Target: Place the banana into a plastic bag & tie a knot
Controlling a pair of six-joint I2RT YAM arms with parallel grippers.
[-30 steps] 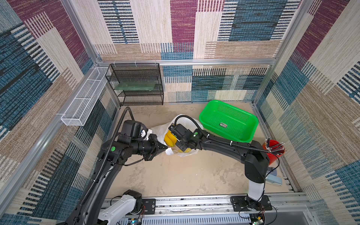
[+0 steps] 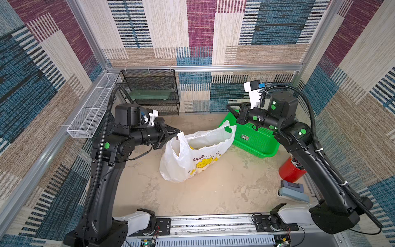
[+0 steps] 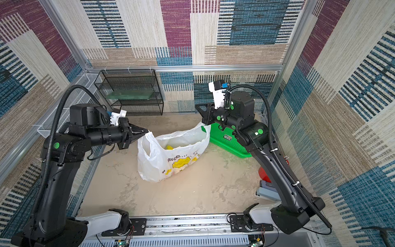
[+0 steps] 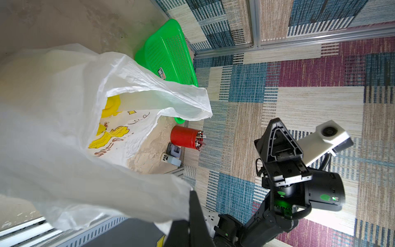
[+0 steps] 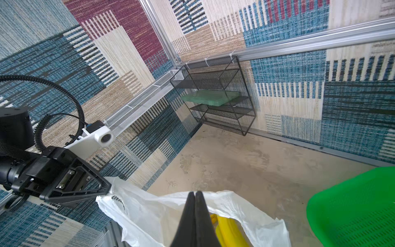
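Observation:
A white plastic bag [image 2: 193, 160] with printed yellow design stretches between the grippers at mid-table, its top edge lifted at both ends; yellow bananas [image 5: 230, 232] show inside in the right wrist view. My left gripper [image 2: 176, 132] is shut on the bag's left handle corner [image 3: 149, 138], which also runs up to its tips in the left wrist view. My right gripper [image 2: 228, 106] is shut, raised above the bag's right end; whether the raised right corner [image 3: 206, 125] is between its fingers I cannot tell, as that corner appears just below it.
A green basket [image 2: 259, 150] stands at the right back, a red cup [image 2: 288, 173] with tools and grey blocks [image 2: 294, 193] at the right edge. A black wire rack [image 2: 148, 103] is at the back left, a white wire basket [image 2: 90, 115] on the left wall. The front table is clear.
Both grippers have risen, the right one moving up and to the right from inside the bag. The bag is lifted and stretched wider, so the bananas are mostly hidden from above.

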